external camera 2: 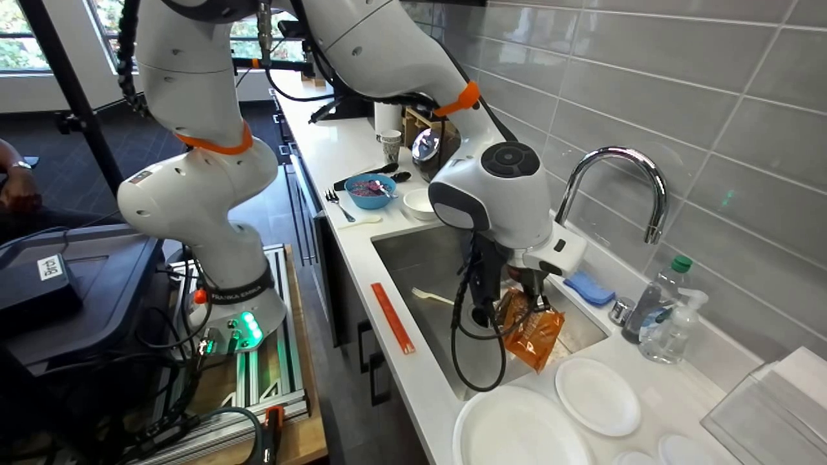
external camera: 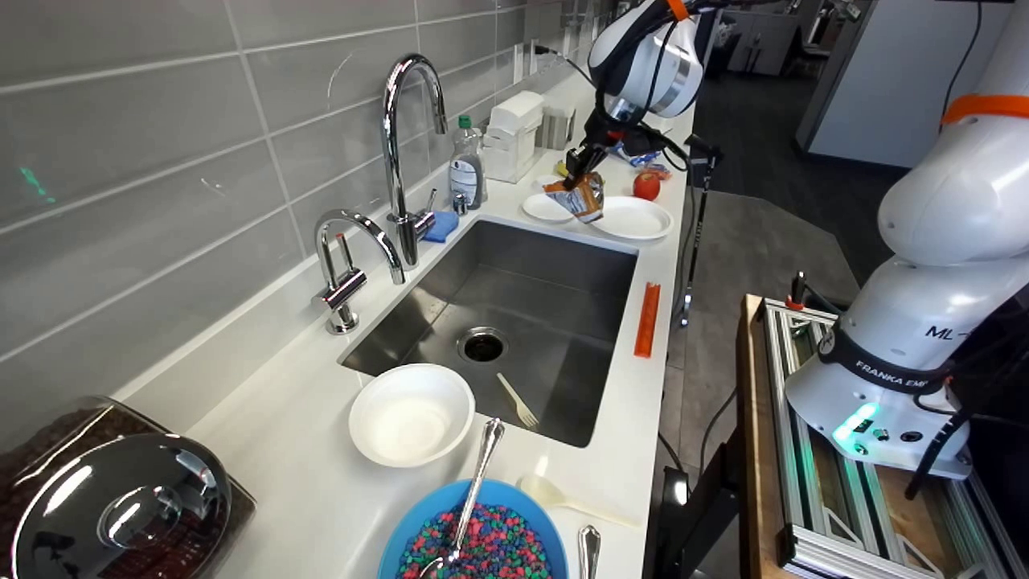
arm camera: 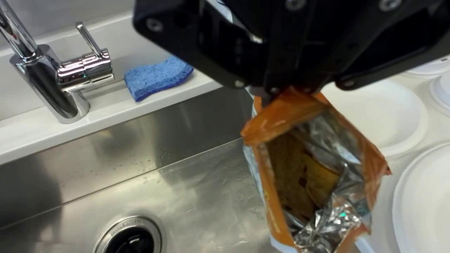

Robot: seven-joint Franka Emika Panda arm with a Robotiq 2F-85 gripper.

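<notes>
An opened orange snack bag (external camera: 583, 199) with a silver lining hangs from my gripper, which is shut on its upper edge. The wrist view looks into the mouth of the bag (arm camera: 276, 120), where brownish-yellow pieces or inner wall show; I cannot tell which. From exterior view 1, the bag is over the gap between the small white plate (external camera: 547, 208) and the larger white plate (external camera: 632, 219), near the sink's far end. In exterior view 2 the bag (external camera 2: 533, 334) covers part of the sink's near end.
The steel sink (arm camera: 202, 189) lies beside the bag, with a pale fork (external camera: 518, 400) inside. A tall faucet (external camera: 395, 145), blue sponge (arm camera: 158, 78) and soap bottle (external camera: 467, 169) line the wall side. Nearby sits a red apple (external camera: 646, 185). A white bowl (external camera: 412, 415) stands across the sink.
</notes>
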